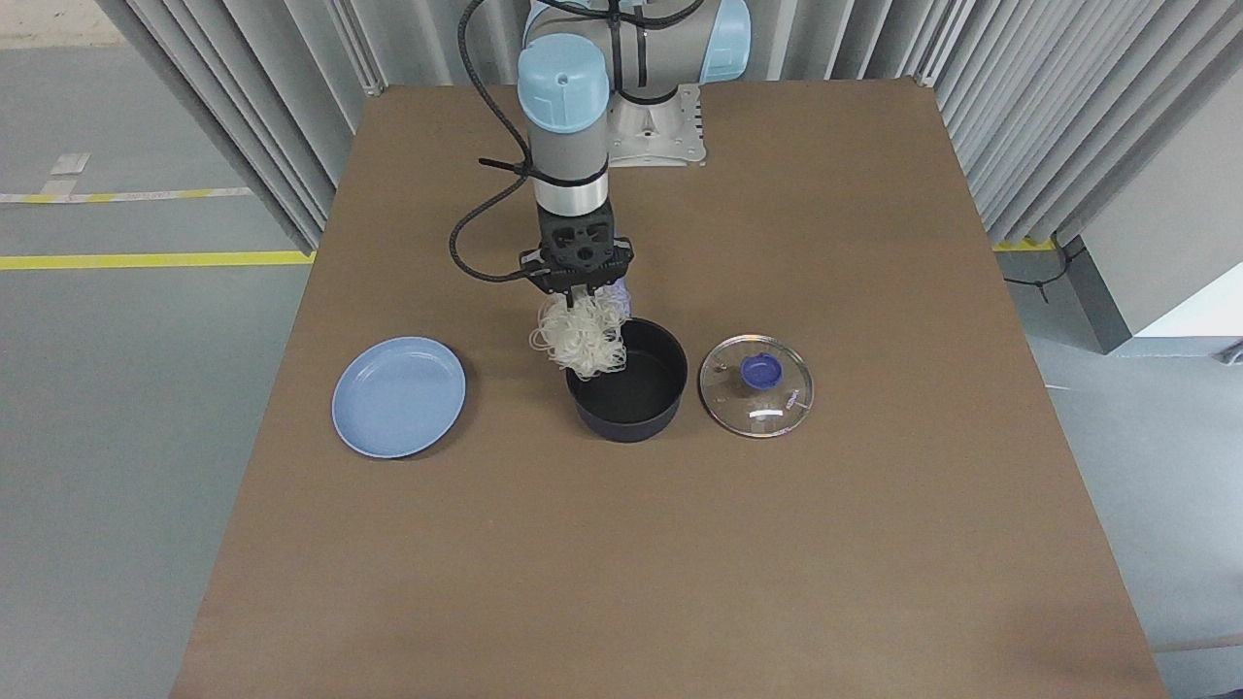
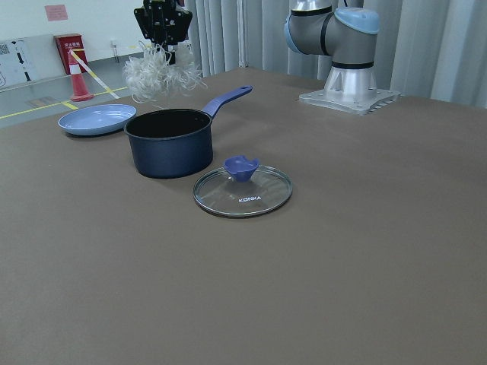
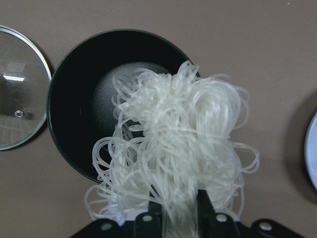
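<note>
My gripper (image 1: 573, 285) is shut on a tangled bundle of white noodles (image 1: 580, 338), holding it in the air over the left rear rim of the black pot (image 1: 629, 408), with loose strands spreading outward. In the wrist view the noodles (image 3: 173, 129) cover much of the pot's right side, and its dark floor shows beside them. The pot's blue handle (image 2: 228, 96) points toward the arm's base, partly hidden by my gripper in the front view. The blue plate (image 1: 398, 396) to the left is empty.
A glass lid with a blue knob (image 1: 760, 372) lies on the table just right of the pot. The brown table (image 1: 653, 559) is clear in the front half and along both sides. The arm's base (image 1: 658, 140) stands at the back edge.
</note>
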